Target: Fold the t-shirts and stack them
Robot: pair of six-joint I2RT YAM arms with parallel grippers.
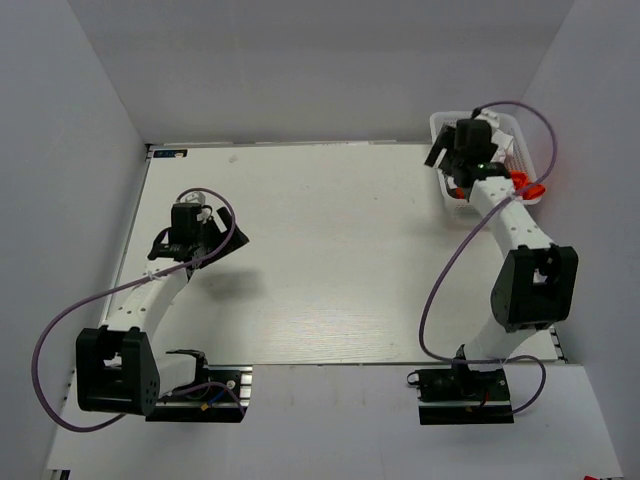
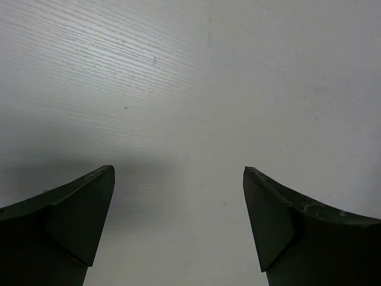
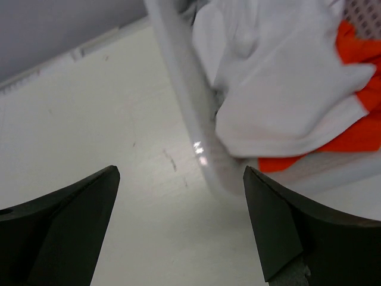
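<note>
A white perforated basket (image 1: 437, 128) at the back right holds white cloth (image 3: 280, 95) and orange-red cloth (image 3: 351, 134). My right gripper (image 1: 437, 154) hangs open over the basket's left part, mostly hiding its contents in the top view; in the right wrist view nothing is between its fingers and the basket lies beyond them. My left gripper (image 1: 225, 230) stands open above the left part of the table, only bare white tabletop (image 2: 178, 107) beneath it.
The middle of the table (image 1: 330, 250) is clear. Grey walls stand at the back and both sides, and purple cables loop over both arms.
</note>
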